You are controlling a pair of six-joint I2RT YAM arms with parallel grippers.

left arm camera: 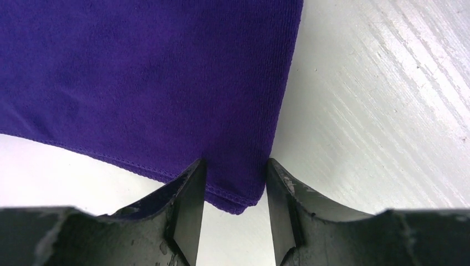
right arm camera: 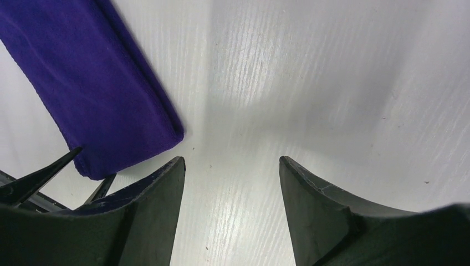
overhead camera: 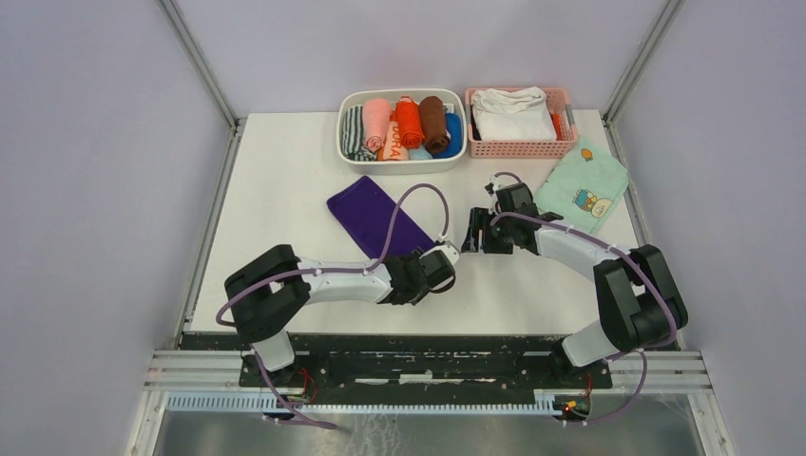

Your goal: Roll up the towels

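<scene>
A dark purple towel [overhead camera: 374,217] [left arm camera: 144,83] [right arm camera: 100,83] lies flat and folded at the table's centre. My left gripper is down at its near corner, fingers part open with towel fabric lying between and beneath their tips; whether it grips cannot be told. Its fingertips also show at the left of the right wrist view. To the right of the towel, my right gripper [overhead camera: 475,231] stands open over bare table, nothing between its fingers.
A white bin [overhead camera: 399,166] of rolled towels and a pink basket [overhead camera: 518,148] with white towels stand at the back. A mint towel [overhead camera: 570,185] lies at the right. The table's left side is clear.
</scene>
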